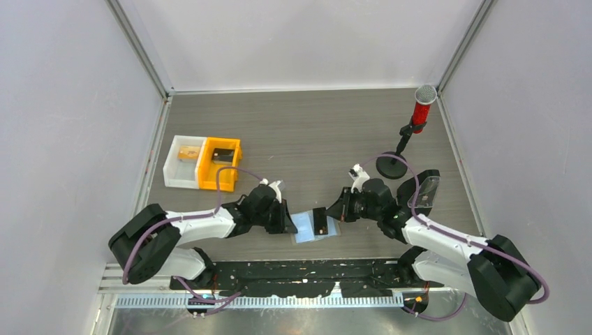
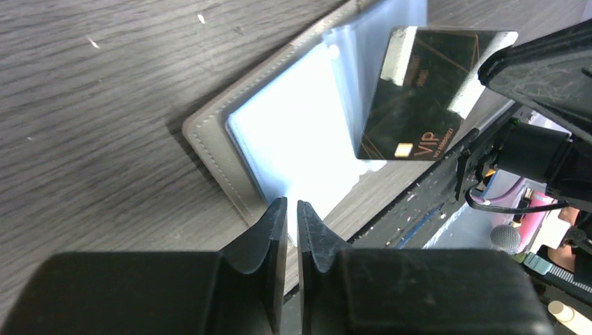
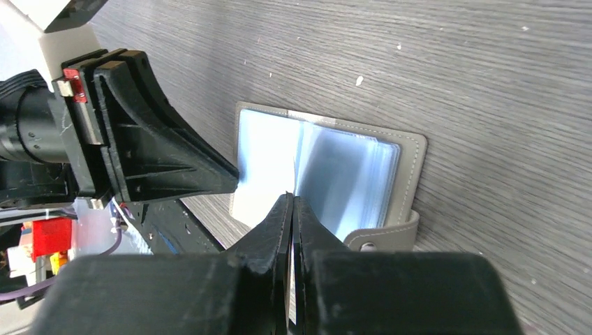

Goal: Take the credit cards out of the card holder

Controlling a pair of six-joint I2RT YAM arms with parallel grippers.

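The open card holder [image 1: 303,227] lies flat near the table's front edge, with translucent bluish sleeves and, in the right wrist view, a grey stitched border [image 3: 412,157]. A black VIP card [image 2: 419,94] is out of its sleeve and raised over the holder. My right gripper [image 1: 328,212] is shut on that card's edge; the card is almost edge-on in the right wrist view. My left gripper is slightly open at the holder's left part, a narrow gap showing between its fingertips. Whether other cards sit in the sleeves, I cannot tell.
A white bin [image 1: 183,174] with an orange card and a yellow bin [image 1: 208,183] with dark cards stand at the left. A red microphone [image 1: 421,112] on a stand and a black stand [image 1: 406,192] occupy the right. The table's middle is clear.
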